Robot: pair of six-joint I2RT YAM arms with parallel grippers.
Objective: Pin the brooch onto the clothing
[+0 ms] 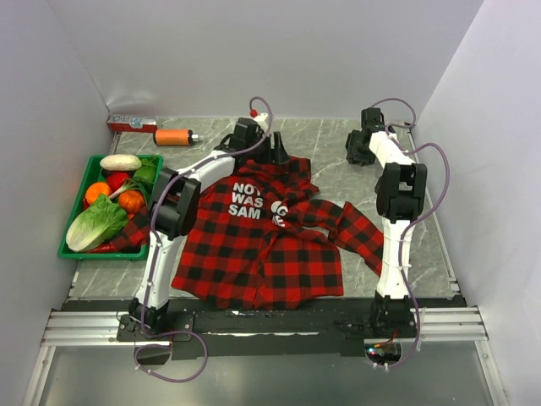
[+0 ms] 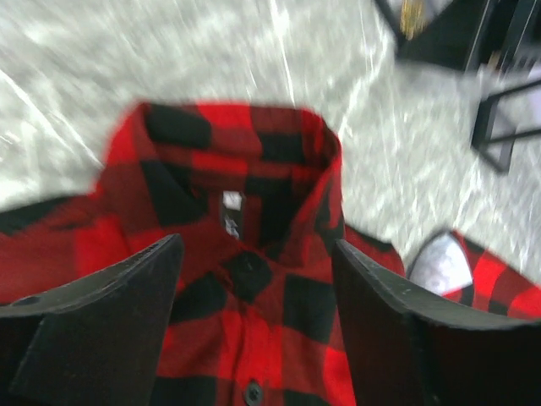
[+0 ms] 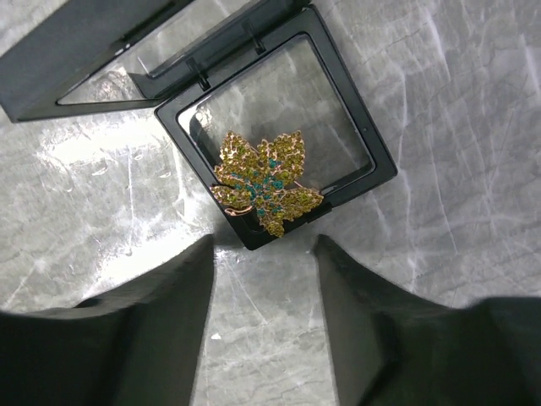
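A red-and-black plaid shirt (image 1: 228, 262) lies spread across the table. In the left wrist view its collar (image 2: 228, 127) is below and ahead of my left gripper, whose fingers stand apart with a clear gap. A gold leaf-shaped brooch (image 3: 262, 179) with teal stones rests in an open black case (image 3: 376, 161). My right gripper is open, near the case's near corner, with nothing between its fingers. In the top view the arm and gripper mostly cover the case and hide the brooch.
A green basket of vegetables (image 1: 63, 241) stands at the left. An orange cylinder (image 1: 173, 137) and a red box (image 1: 133, 123) lie behind it. Bare table shows between the shirt and the right gripper. Walls rise at both sides and the back.
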